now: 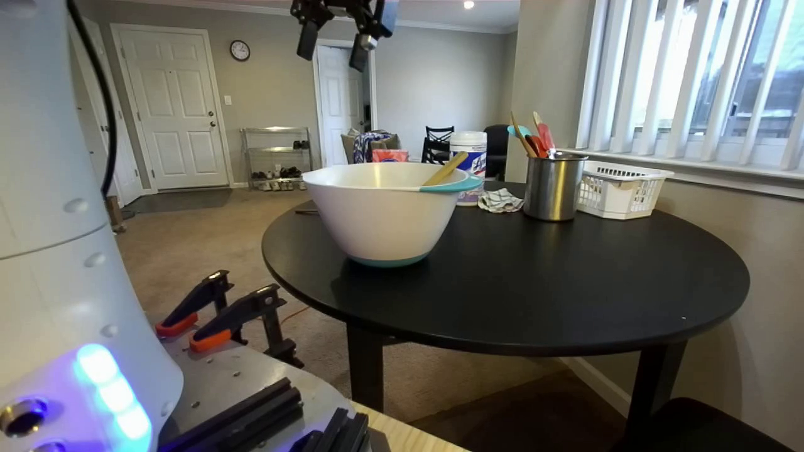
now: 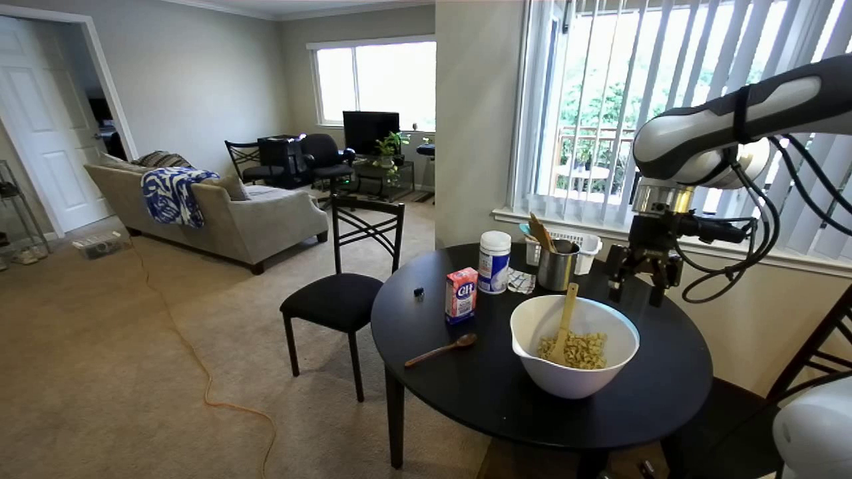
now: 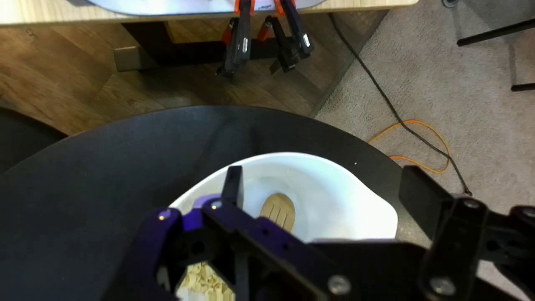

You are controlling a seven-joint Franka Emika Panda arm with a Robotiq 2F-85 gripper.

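On the round black table stands a white mixing bowl (image 1: 388, 226) with a teal base. Pale dry pieces (image 2: 584, 350) lie in its bottom, and a wooden spatula (image 2: 565, 319) leans inside with its handle above the rim. High over the bowl my gripper (image 1: 328, 56) is open, its fingers pointing down. From the wrist, the two finger pads (image 3: 233, 186) stand wide apart with nothing between them; the bowl (image 3: 321, 185) and the slotted spatula head (image 3: 278, 210) show below. Gripper parts hide much of the bowl's near side there.
A wooden spoon (image 2: 443, 350), a red and blue box (image 2: 460, 295), a white canister (image 2: 494, 263) and a steel utensil pot (image 2: 557, 267) stand or lie around the bowl. A white basket (image 1: 622, 188) sits by the window. The table's right front (image 1: 603, 279) is clear.
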